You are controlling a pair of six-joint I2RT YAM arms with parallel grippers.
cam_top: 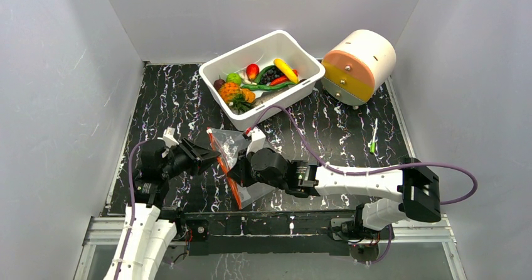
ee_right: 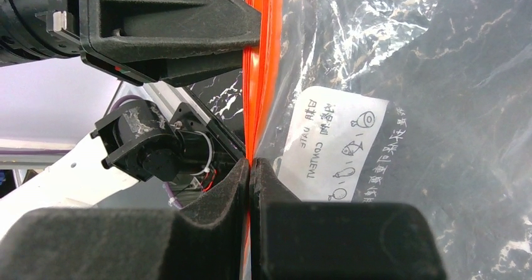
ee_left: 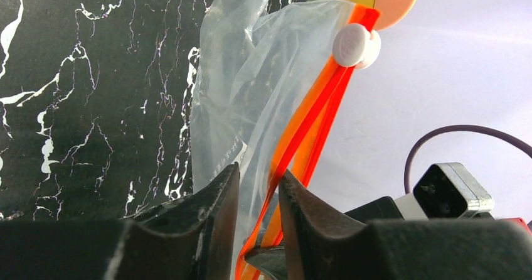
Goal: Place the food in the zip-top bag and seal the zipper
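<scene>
The clear zip top bag [cam_top: 257,195] has an orange zipper strip [cam_top: 234,189] along its left edge. My right gripper is shut on that strip. My left gripper stands open at the bag's mouth, and the strip passes through the gap between its fingers. A white slider [ee_left: 352,45] sits near the strip's far end. The two orange bands look slightly parted in the left wrist view. Food, including a pineapple [cam_top: 229,91], a yellow vegetable [cam_top: 285,71] and a red one [cam_top: 253,71], lies in the white bin [cam_top: 216,101]. The visible part of the bag looks empty.
Behind the bag stands the bin, its near corner close to it. A cream drum with a coloured face [cam_top: 348,79] is at the back right. A green-handled knife [cam_top: 373,145] lies on the right, and the dark marble tabletop [cam_top: 335,135] between is clear.
</scene>
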